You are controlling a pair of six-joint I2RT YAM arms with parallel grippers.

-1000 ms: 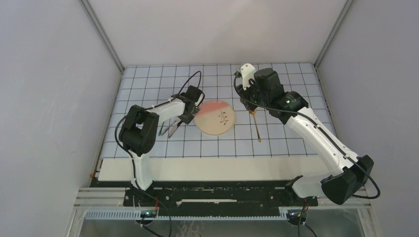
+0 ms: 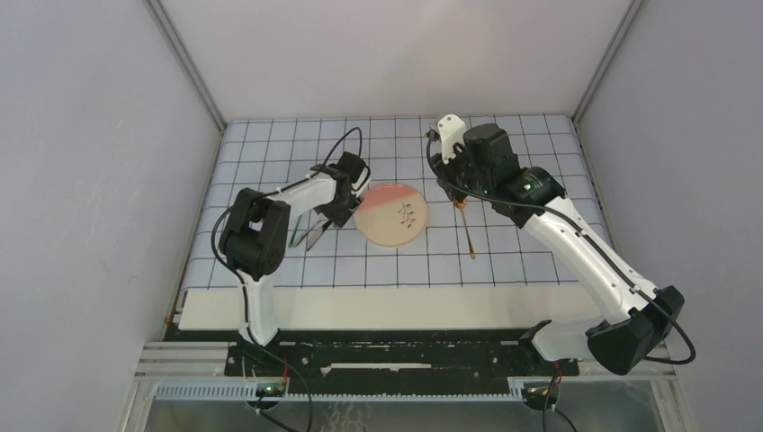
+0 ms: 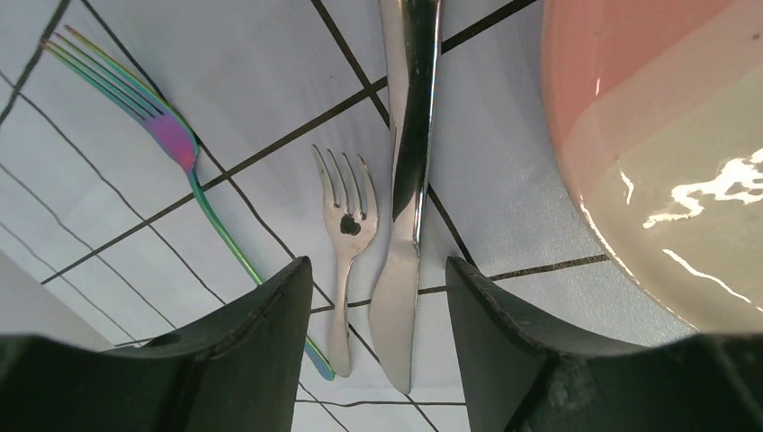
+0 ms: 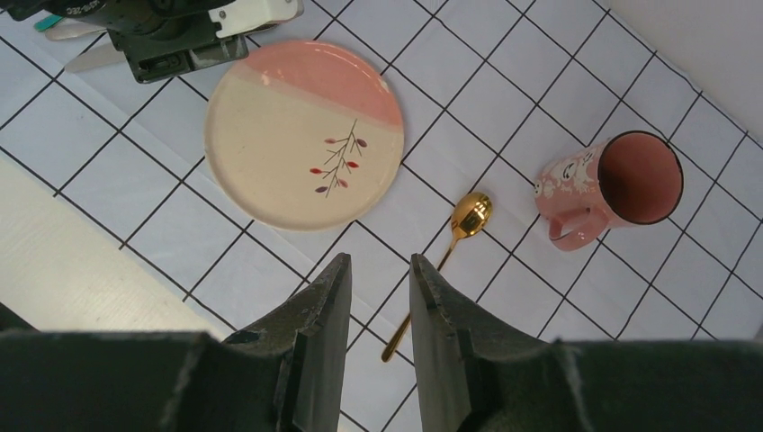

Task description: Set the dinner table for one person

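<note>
A pink and cream plate [image 2: 392, 216] lies mid-table. On its left, in the left wrist view, are a silver knife [image 3: 409, 180], a small silver fork [image 3: 349, 225] and a rainbow-coloured fork [image 3: 177, 141] at a slant. My left gripper is part open over the knife's and small fork's lower ends, with nothing held. To the plate's right lies a gold spoon [image 4: 470, 216], and a pink mug [image 4: 576, 193] stands beyond it. My right gripper, its fingers part open and empty, hangs above the table; the spoon's handle passes beneath one finger [image 4: 423, 288].
The left arm [image 4: 180, 31] reaches in near the plate's left rim. A white cloth with a dark grid [image 2: 396, 265] covers the table, bare in front of the plate and at the back. Walls [image 2: 99, 180] stand on both sides.
My right arm has barely moved. The plate and the visible cutlery lie where they were.
</note>
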